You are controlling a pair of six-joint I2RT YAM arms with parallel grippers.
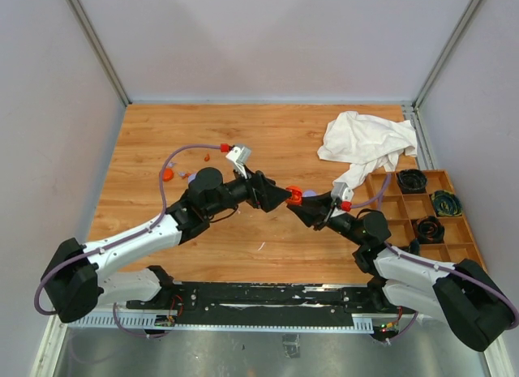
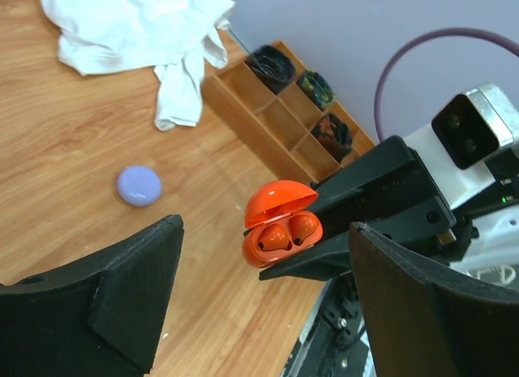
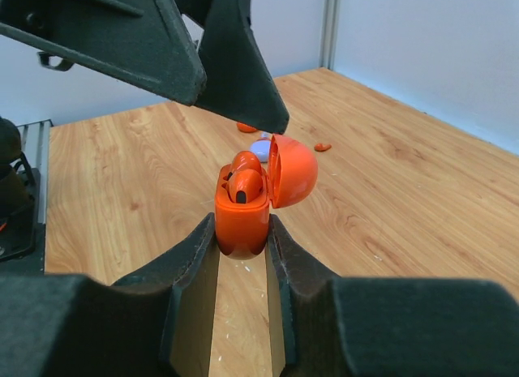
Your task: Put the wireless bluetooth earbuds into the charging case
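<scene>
The red charging case (image 3: 242, 225) is pinched upright between the fingertips of my right gripper, its lid (image 3: 293, 172) swung up. Two red earbuds sit side by side in it: one earbud (image 2: 274, 237) and a second earbud (image 2: 302, 226), both rounded heads showing in the left wrist view. My left gripper is spread wide, with nothing gripped and its fingers apart from the earbuds. In the top view the case (image 1: 293, 195) hangs over the table's middle between both arms.
A white cloth (image 1: 369, 142) lies at the back right, beside a wooden compartment tray (image 1: 395, 208) of dark coiled items. On the table are a purple disc (image 2: 139, 186) and, at the left, a red round piece (image 1: 168, 174). The back middle is free.
</scene>
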